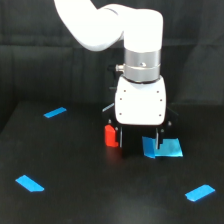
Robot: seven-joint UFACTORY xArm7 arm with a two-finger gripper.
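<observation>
A small red block [111,135] stands on the dark table near the middle of the camera view. My white gripper [139,140] points down just to its right, its dark fingers spread wide apart. The left finger overlaps the block's right edge in this view; whether they touch, I cannot tell. Nothing shows held between the fingers. A light-blue patch [170,148] lies flat on the table, partly behind the right finger.
Blue tape strips mark the table: one at the back left [55,112], one at the front left [29,184] and one at the front right [200,193]. The front middle of the black table [110,195] is bare. A dark curtain hangs behind.
</observation>
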